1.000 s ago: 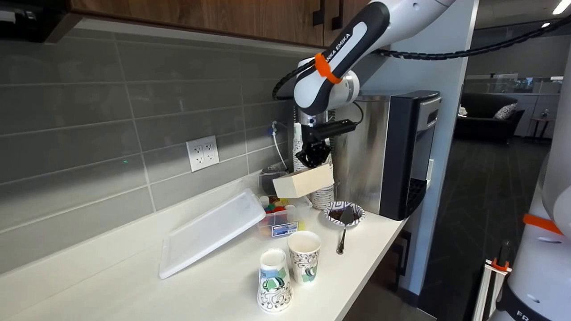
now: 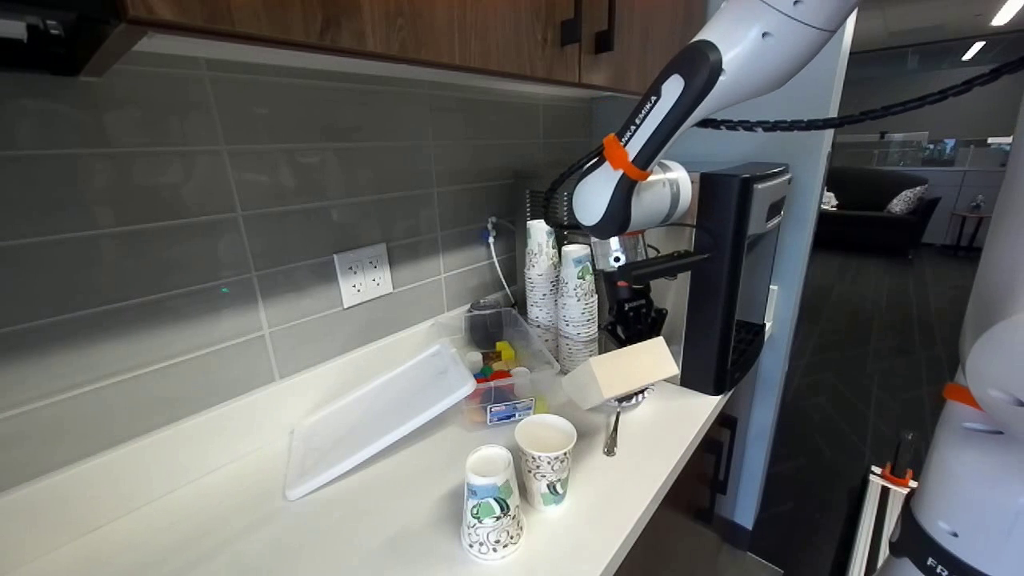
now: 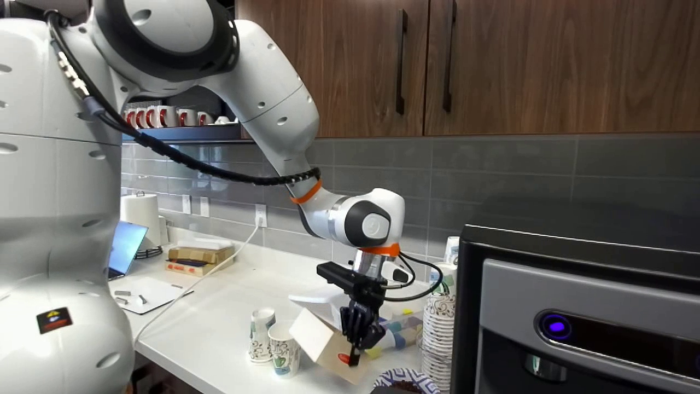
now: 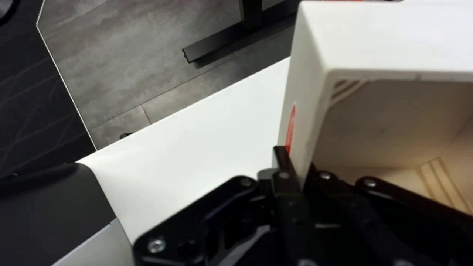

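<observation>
A pale, open-topped wooden box (image 2: pixel 624 373) hangs tilted from my gripper, which is shut on one of its walls. In the wrist view one finger lies on the outside of the wall by a red mark (image 4: pixel 290 130), the other on the inside. What shows of the box's inside is bare. From the other side, the box (image 3: pixel 328 346) is seen below the gripper (image 3: pixel 355 354). In exterior view 1 the box partly covers a patterned bowl (image 2: pixel 638 395) on the counter; dark contents show in the bowl (image 3: pixel 405 381) in exterior view 2.
Two paper cups (image 2: pixel 545 461) stand left of the box, towards the front. A clear bin (image 2: pixel 504 370) of coloured items and tall cup stacks (image 2: pixel 578 307) are behind. The black-fronted machine (image 2: pixel 739 278) limits room on the right. A spoon handle (image 2: pixel 611 437) points forward.
My arm has carried the box rightward and lower, from over the clear bin to in front of the bowl in this view. The gripper keeps its hold; the cups and bin have not moved.
</observation>
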